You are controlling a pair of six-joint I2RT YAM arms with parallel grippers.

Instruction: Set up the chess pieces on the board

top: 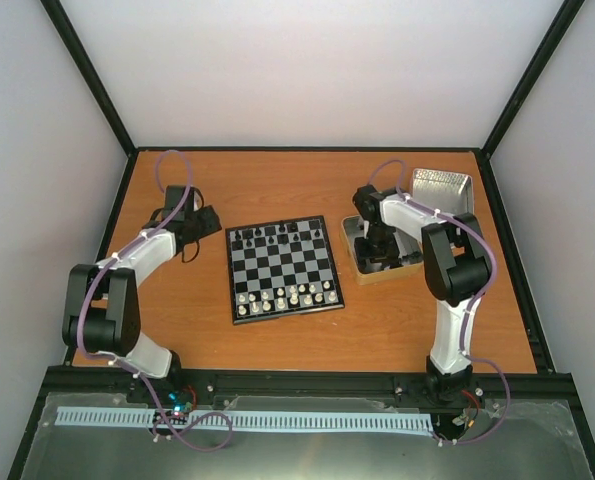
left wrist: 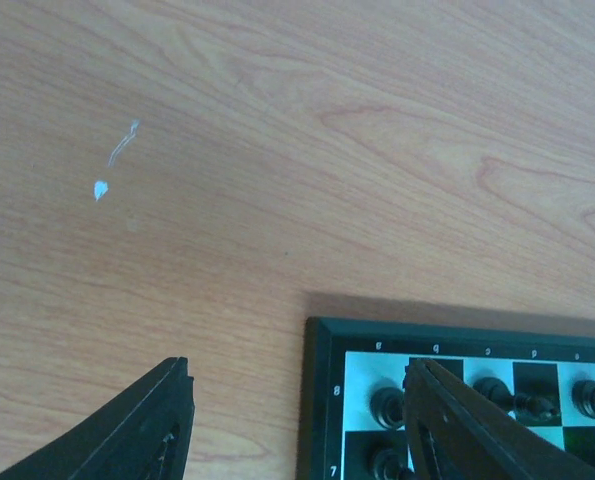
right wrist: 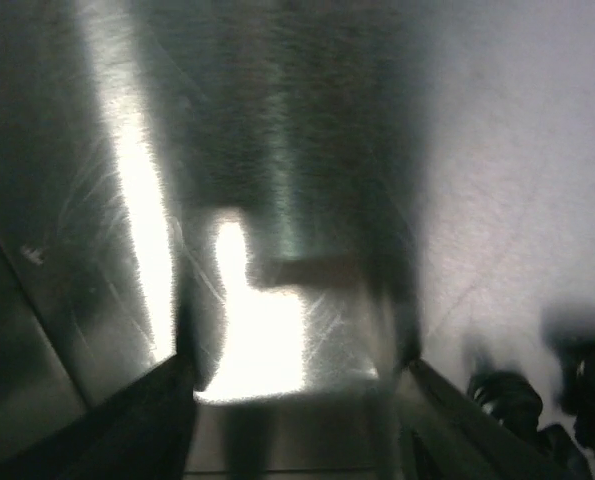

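Note:
The chessboard (top: 282,265) lies mid-table, white pieces (top: 281,304) along its near rows and black pieces (top: 257,232) along the far rows. My left gripper is part open left of the board, above bare wood, nothing between its fingers; the board's corner and some black pieces (left wrist: 537,408) show in its view. My right gripper is down inside the tan box (top: 387,275) right of the board, over shiny metal, fingers apart; the view is blurred. Dark pieces (right wrist: 507,400) lie at its lower right.
A metal-lined open box (top: 442,185) stands at the back right, partly behind the right arm. The table (top: 257,180) is clear behind the board and between the left arm and the board's front.

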